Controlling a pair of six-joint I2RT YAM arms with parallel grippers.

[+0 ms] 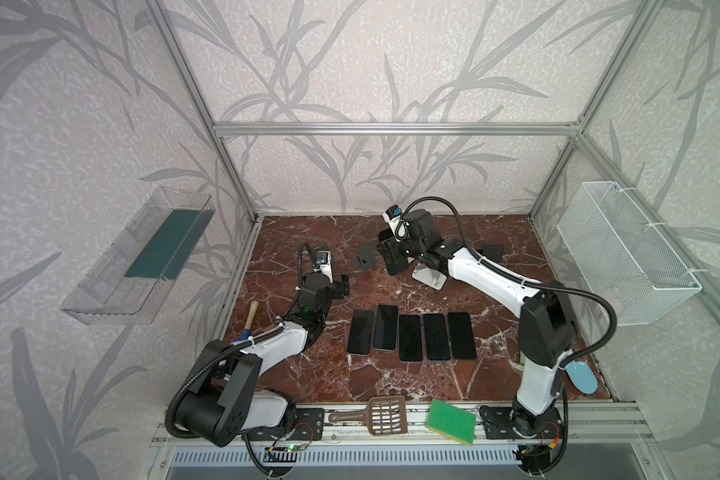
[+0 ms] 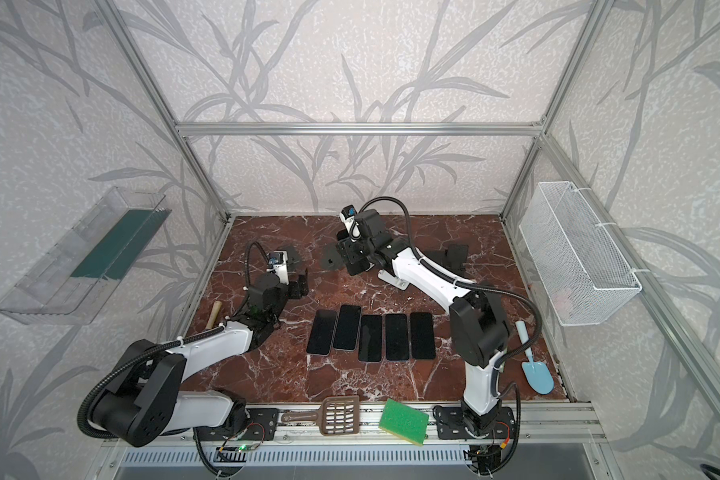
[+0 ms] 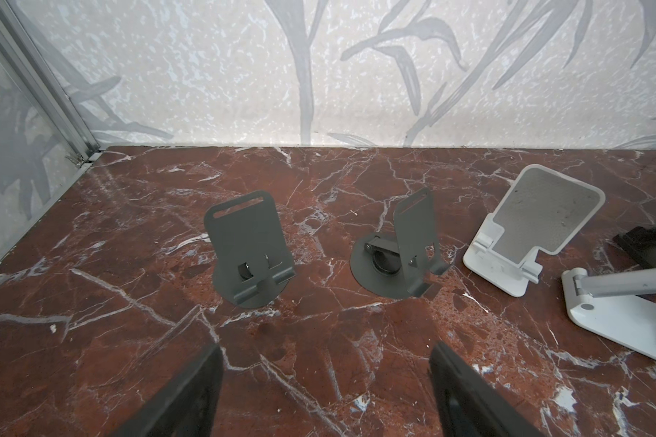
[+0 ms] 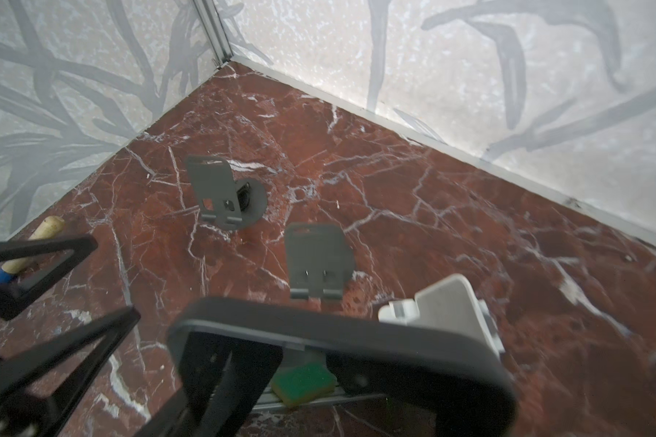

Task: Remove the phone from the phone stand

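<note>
In the top views my right gripper [image 1: 392, 252] is raised over the back middle, shut on a dark phone [image 2: 354, 260], which also fills the lower part of the right wrist view [image 4: 342, 331]. Below it stand empty phone stands: a grey one [image 3: 244, 233], a second grey one [image 3: 415, 233] and a white one [image 3: 539, 211]. My left gripper [image 1: 340, 286] hangs over the left middle facing these stands, its blurred fingers apart with nothing between them.
A row of several phones [image 1: 409, 337] lies across the front middle. More stands [image 3: 623, 290] are at the right. Wire baskets [image 1: 628, 256] hang on both side walls. A sponge [image 1: 450, 420] lies on the front rail.
</note>
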